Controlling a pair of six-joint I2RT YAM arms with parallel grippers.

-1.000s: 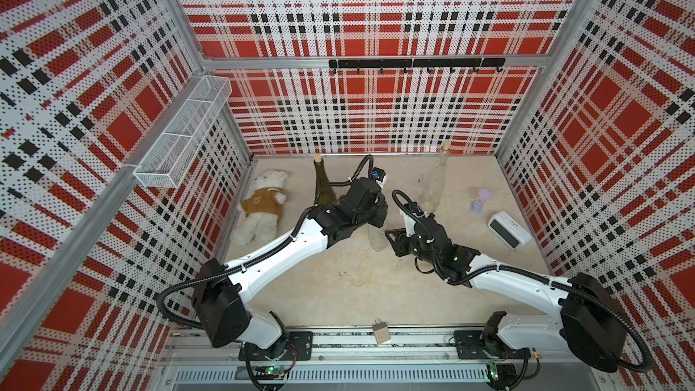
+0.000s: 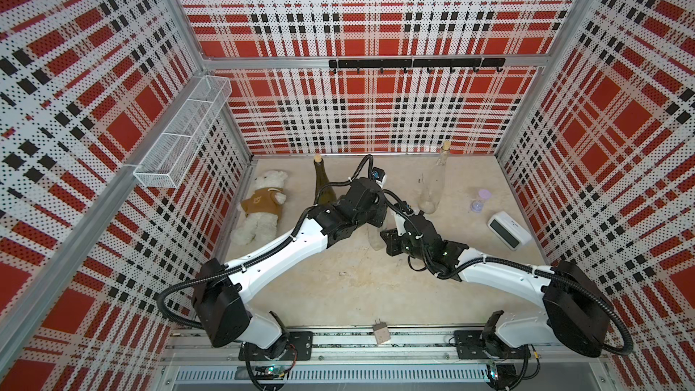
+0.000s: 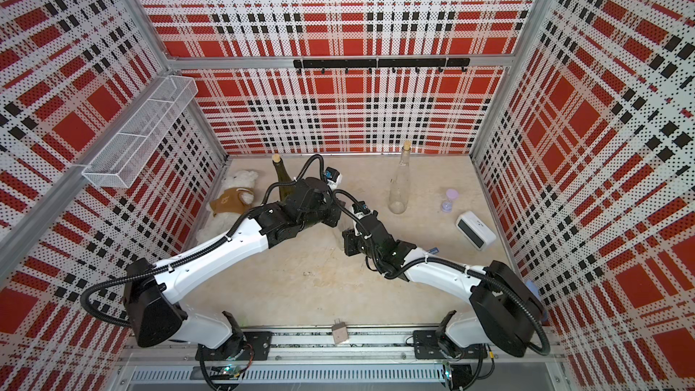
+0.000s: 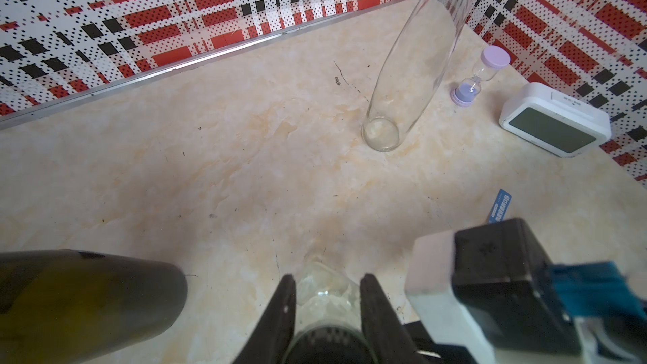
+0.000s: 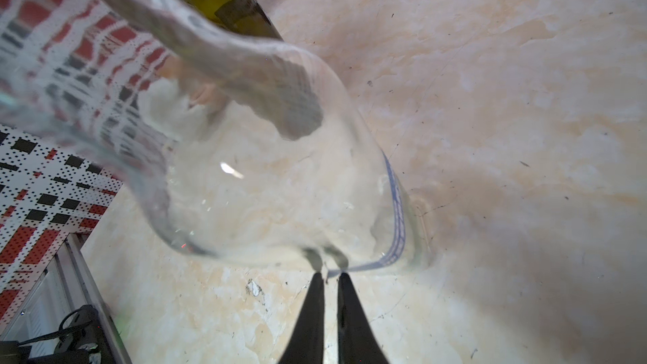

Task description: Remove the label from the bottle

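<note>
My left gripper is shut on the top of a clear bottle, holding it up at the middle of the table; in the left wrist view the bottle's body shows pale beneath the fingers. In the right wrist view this bottle fills the upper left, with a thin blue band (image 5: 397, 222) near its lower right end. My right gripper has its fingertips close together at the bottle's underside, by that band; whether they touch it or grip anything I cannot tell. From above, the bottle is mostly hidden by both grippers.
A dark green bottle (image 2: 323, 188) stands left of the grippers, a tall clear bottle (image 3: 398, 188) behind right. A teddy bear (image 2: 260, 206) lies at the left, an hourglass (image 4: 471, 87) and white clock (image 4: 552, 121) at the right. The front table is clear.
The right arm has moved slightly left toward the held bottle over the last second. The left arm has not visibly moved.
</note>
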